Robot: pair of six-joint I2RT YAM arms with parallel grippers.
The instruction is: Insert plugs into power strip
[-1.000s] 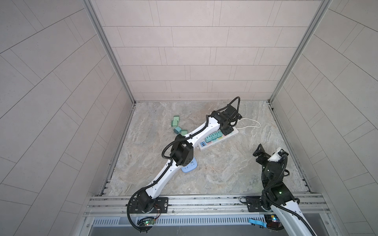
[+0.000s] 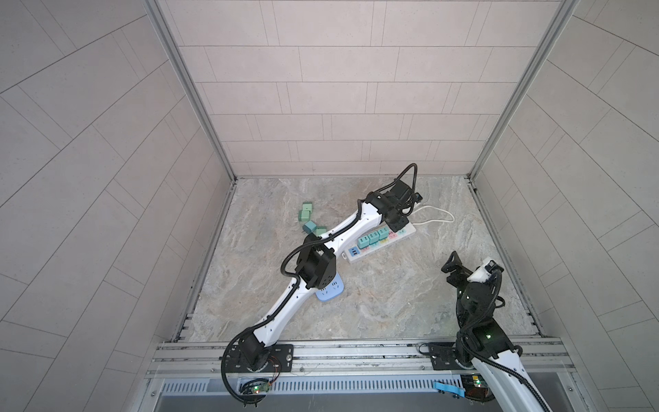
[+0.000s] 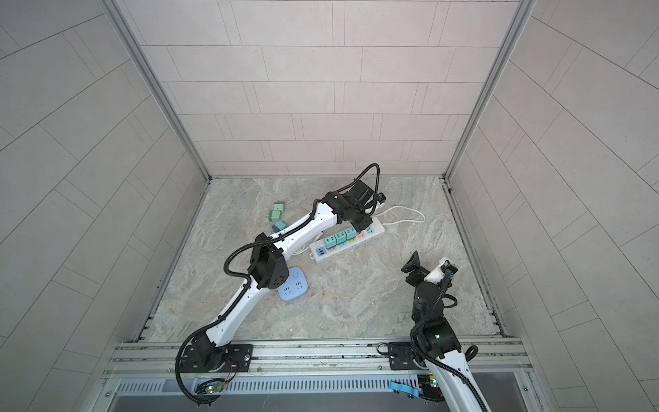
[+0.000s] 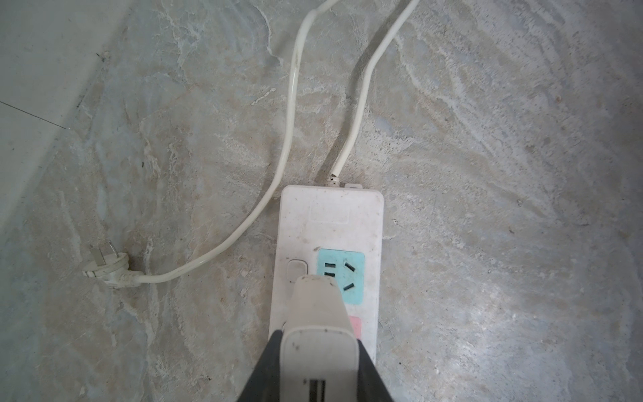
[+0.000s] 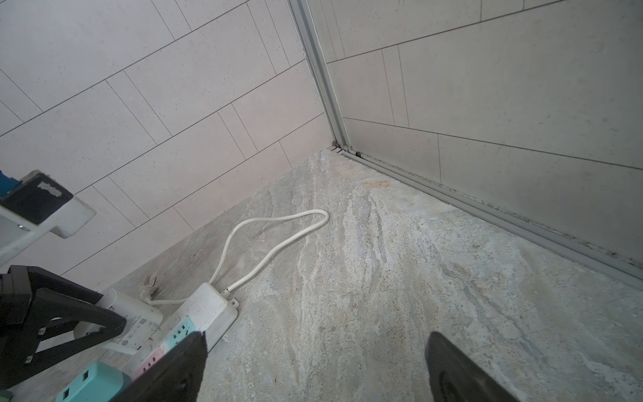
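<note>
The white power strip point(image 2: 391, 241) lies diagonally on the table, with several teal plugs point(image 2: 373, 238) seated in a row on it. A white plug point(image 4: 320, 368) is pinched between the fingers of my left gripper, over the strip's switch end. The right wrist view shows this white plug point(image 5: 130, 321) tilted beside the strip, close to a pink socket point(image 5: 152, 358); its prongs are hidden, so I cannot tell whether it touches. Past it, a teal socket point(image 4: 341, 274) is partly covered. My right gripper stands open and empty, well away at the right front.
Several green plugs point(image 2: 306, 211) lie loose left of the strip. A blue socket block point(image 2: 331, 288) sits under the left arm. The strip's white cord point(image 4: 291, 114) loops at its far end, ending in a plug point(image 4: 110, 268). The right middle of the table is clear.
The right arm has not moved.
</note>
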